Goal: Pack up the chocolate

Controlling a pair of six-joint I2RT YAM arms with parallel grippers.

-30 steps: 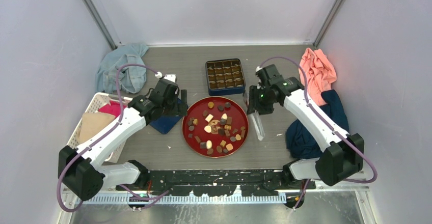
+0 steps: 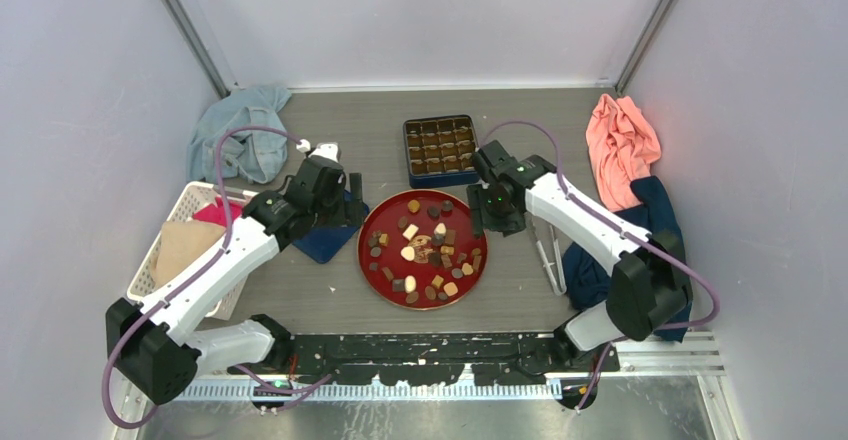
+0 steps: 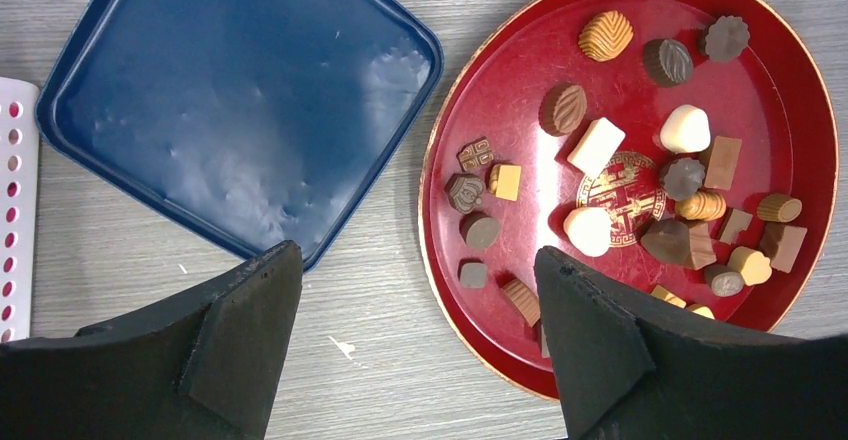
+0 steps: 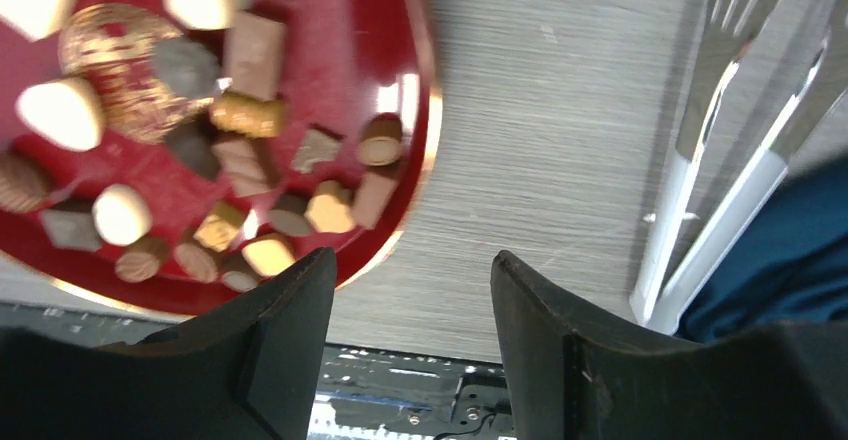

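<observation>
Assorted chocolates lie on a red round tray (image 2: pixel 385 281) at the table's middle. Behind it is a dark box (image 2: pixel 440 145) with many small empty-looking compartments. My left gripper (image 2: pixel 350 200) is open over a blue shallow tray (image 3: pixel 240 100), just left of the red tray. My right gripper (image 2: pixel 480 215) hangs open over the right edge of the red tray, with nothing between its fingers. A fork (image 4: pixel 672 200) and a second white-handled utensil (image 4: pixel 740 210) lie on the table right of the red tray, seen in the right wrist view, which is blurred.
A white basket (image 2: pixel 160 245) with cloths is at left, a pale blue cloth (image 2: pixel 225 130) behind it. Salmon (image 2: pixel 618 140) and navy (image 2: pixel 590 270) cloths line the right side. Bare table shows around the box's sides.
The pair of utensils has moved rightward from the red tray's edge onto bare table. My right gripper moved leftward from a second ago; the left arm shifted slightly.
</observation>
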